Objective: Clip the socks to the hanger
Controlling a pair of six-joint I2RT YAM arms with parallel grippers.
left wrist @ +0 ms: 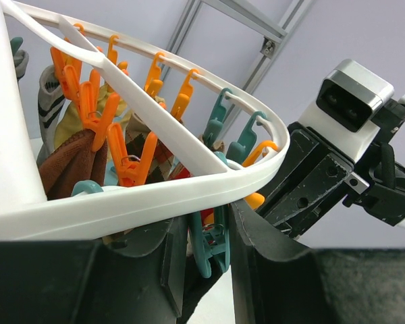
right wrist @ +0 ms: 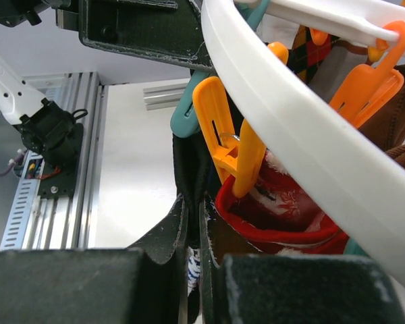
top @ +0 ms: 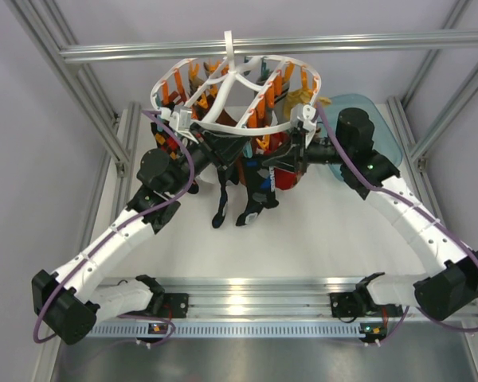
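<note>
The white round hanger [top: 239,83] carries orange and teal clips with socks. Dark socks [top: 255,195] hang below its front rim. In the left wrist view, my left gripper is shut on a teal clip [left wrist: 202,243] just under the rim. In the right wrist view, my right gripper is shut on a black sock [right wrist: 189,162], which rises to a teal clip [right wrist: 183,115]. A yellow clip [right wrist: 216,121] and a red sock [right wrist: 277,209] sit beside it.
An aluminium bar [top: 366,40] spans above the hanger. A teal basin [top: 374,119] lies at the back right. The front of the white table [top: 223,255] is clear.
</note>
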